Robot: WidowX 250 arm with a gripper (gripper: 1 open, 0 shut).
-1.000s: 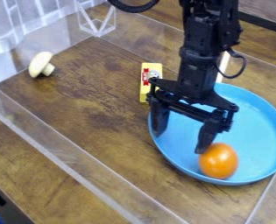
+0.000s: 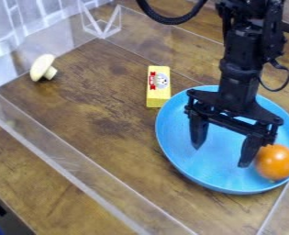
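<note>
The black gripper [image 2: 221, 138] hangs over a blue bowl [image 2: 195, 168] on the right, its two fingers spread open with nothing seen between them. An orange ball [image 2: 275, 162] lies in the bowl at its right side, beside the right finger.
A yellow box [image 2: 159, 86] stands just behind and left of the bowl. A white mushroom-like object [image 2: 44, 68] lies at the far left. The wooden surface [image 2: 85, 119] left of the bowl is clear, with clear walls along the edges.
The gripper has moved to the right over the bowl. The orange ball has moved right, from the bowl's front to its right side.
</note>
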